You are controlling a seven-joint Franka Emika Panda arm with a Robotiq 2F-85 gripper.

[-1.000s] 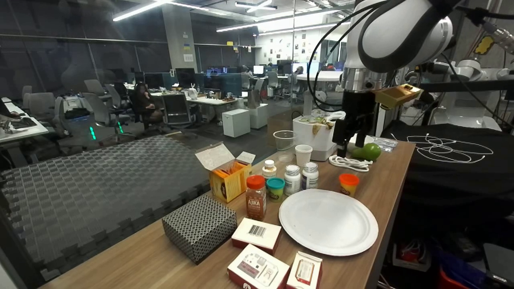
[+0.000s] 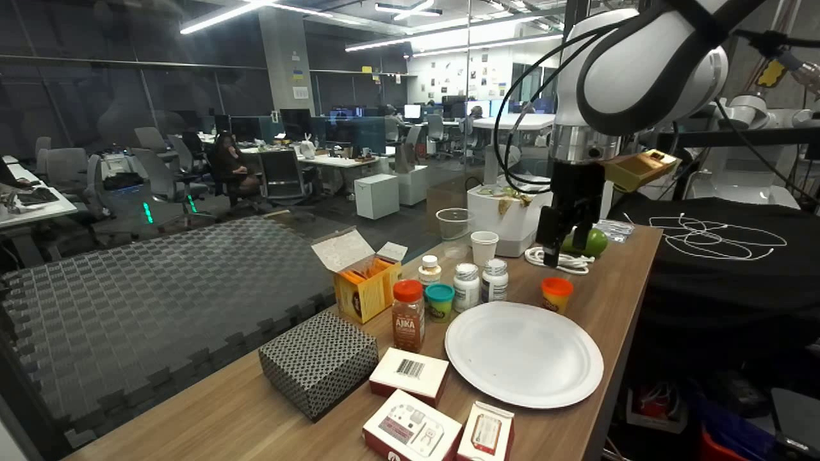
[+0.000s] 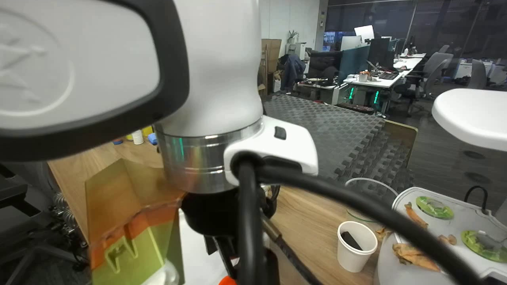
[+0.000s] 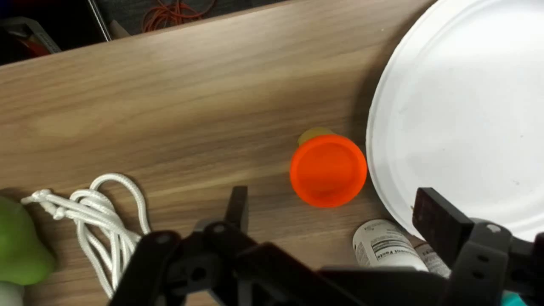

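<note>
A small tub with an orange lid (image 4: 328, 171) stands on the wooden table, close to the rim of a large white plate (image 4: 459, 127). In the wrist view the tub shows beyond and between the two fingertips of my gripper, which is open and empty. From the first exterior view, the gripper (image 2: 558, 247) hangs above the table behind the orange-lidded tub (image 2: 557, 294), over the white cord (image 2: 559, 261). The arm covers most of the table in the second exterior view.
White bottles (image 2: 466, 287), a teal-lidded tub (image 2: 439, 302) and a red-lidded jar (image 2: 408, 315) stand beside the plate. Boxes (image 2: 412, 426) occupy the near end. A green fruit (image 2: 595, 242) lies by the cord. Bare wood (image 4: 204, 102) lies along the table edge.
My gripper has come down slightly and nearer to the orange-lidded tub in the first exterior view. The objects on the table have not moved.
</note>
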